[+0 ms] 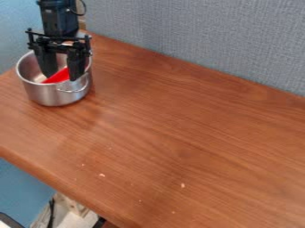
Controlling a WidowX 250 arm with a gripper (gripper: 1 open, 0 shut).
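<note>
A steel pot [53, 93] stands at the left end of the wooden table, with a red object [60, 76] inside it. My black gripper [62, 69] hangs over the pot from above, its fingers reaching down into the mouth around the red object. Whether the fingers hold it cannot be told from this view.
The rest of the wooden table [191, 134] is clear. A grey padded wall runs along the back. The table's near left edge drops to a blue surface.
</note>
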